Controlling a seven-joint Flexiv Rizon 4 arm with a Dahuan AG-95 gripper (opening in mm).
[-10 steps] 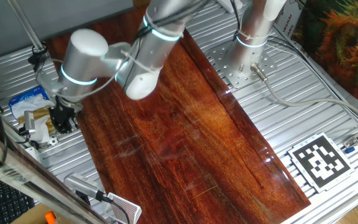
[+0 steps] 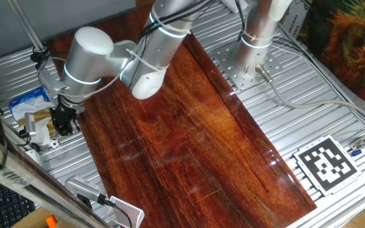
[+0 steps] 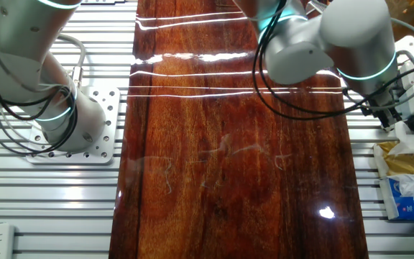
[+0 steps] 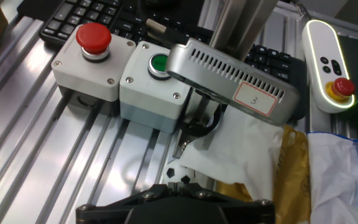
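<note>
My black gripper shows at the bottom of the wrist view, its fingers drawn together with nothing visible between them. Just beyond the tips is a small white ball (image 4: 178, 173) with black patches, partly hidden. In exterior view 1 the gripper (image 2: 66, 130) hangs off the left edge of the brown wooden board (image 2: 189, 139), beside a blue, white and gold tissue pack (image 2: 30, 100). The board's top carries no loose object.
A red-button box (image 4: 86, 74), a green-button box (image 4: 154, 90) and a silver camera (image 4: 232, 81) on a post stand close ahead of the gripper. Behind them lies a black keyboard (image 4: 98, 12). A marker board (image 2: 327, 164) sits at the far right.
The upper arm links have shifted slightly to the right in exterior view 1. The gripper stays almost in place, and the objects on the table have not moved.
</note>
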